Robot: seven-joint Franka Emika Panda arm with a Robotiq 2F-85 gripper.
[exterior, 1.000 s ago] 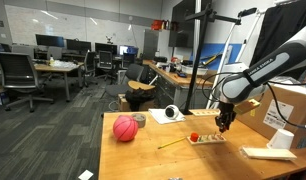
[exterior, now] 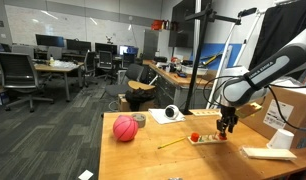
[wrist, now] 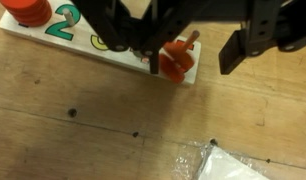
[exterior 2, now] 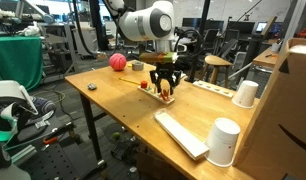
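A pale wooden counting board (wrist: 108, 45) with painted numbers and pegs crosses the upper left of the wrist view. Red rings (wrist: 29, 10) sit at one end, and orange rings (wrist: 173, 68) lie at the other, around or against a peg there; which is hard to tell. My gripper is over this orange end, its fingers apart. The left finger is close to the orange rings, while a gap separates them from the right finger (wrist: 233, 50). In exterior view 1 the gripper (exterior: 224, 132) is low above the board's right end.
Crumpled clear plastic with a white piece (wrist: 228, 165) lies near the board. A long pale block (exterior 2: 181, 135) and white cups (exterior 2: 223, 142) stand on the near side. A pink ball (exterior: 125, 128) and a yellow stick (exterior: 173, 143) are to the left; the table's front is otherwise clear.
In exterior view 1, an orange-red patch now shows just under the gripper, where it was hardly visible before. The arm has stayed nearly in place.
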